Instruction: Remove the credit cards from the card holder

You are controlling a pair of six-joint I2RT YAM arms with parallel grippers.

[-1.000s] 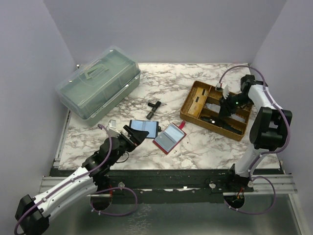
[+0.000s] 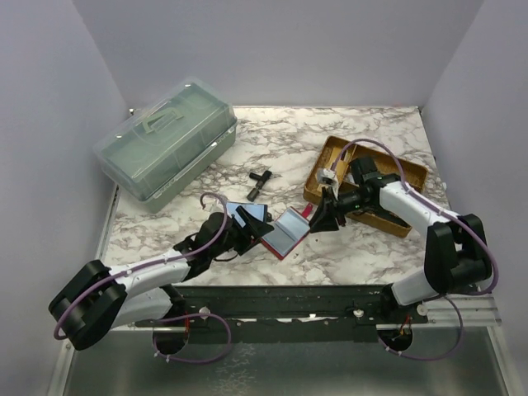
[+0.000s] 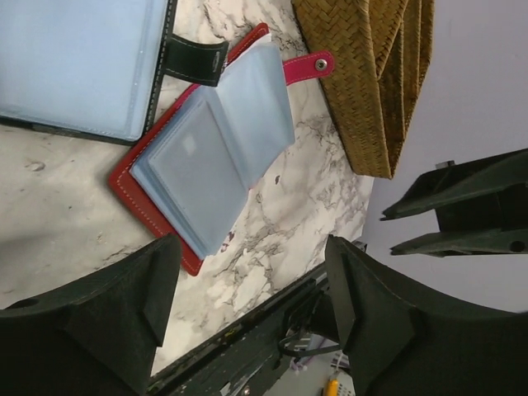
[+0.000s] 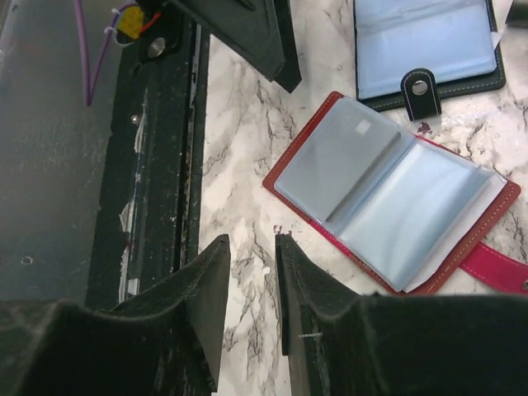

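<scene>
An open red card holder [image 2: 283, 234] with clear sleeves lies on the marble table; in the left wrist view [image 3: 198, 165] and right wrist view [image 4: 338, 161] its pink snap strap sticks out. A black card holder [image 3: 74, 66] lies beside it. My left gripper [image 2: 250, 233] hovers at the red holder's left, open, its two fingertips wide apart in its wrist view with nothing between. My right gripper [image 2: 323, 219] is above the table just right of the red holder, open, its fingertips apart in its wrist view [image 4: 252, 243].
A woven basket with compartments [image 2: 412, 177] stands at the back right, a green lidded plastic box [image 2: 165, 140] at the back left. A small black object [image 2: 259, 185] lies behind the holders. The front strip of table is clear.
My right gripper has come leftward from over the basket to beside the red holder. My left gripper has moved slightly right and turned toward it.
</scene>
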